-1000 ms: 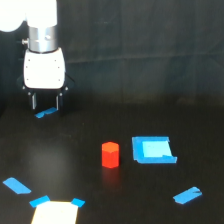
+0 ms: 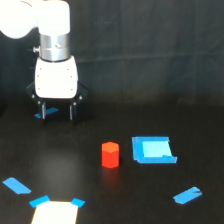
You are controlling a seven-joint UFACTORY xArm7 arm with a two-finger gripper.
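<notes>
A red block (image 2: 110, 155) rests on the dark table near the middle of the camera view. Right of it, and apart from it, lies a pale square framed in blue (image 2: 137, 149). My gripper (image 2: 57, 112) hangs at the upper left, up and to the left of the block, pointing down. Its two dark fingers (image 2: 43, 111) stand apart, and nothing shows between them.
A bright cream square (image 2: 55, 213) with blue tape at its corners lies at the bottom edge. Loose blue tape strips mark the table at the left (image 2: 16, 186) and the right (image 2: 187, 195). The table between gripper and block is clear.
My gripper has moved right and a little lower in the view, its left finger now in front of the blue tape behind it. The red block and both squares have stayed where they were.
</notes>
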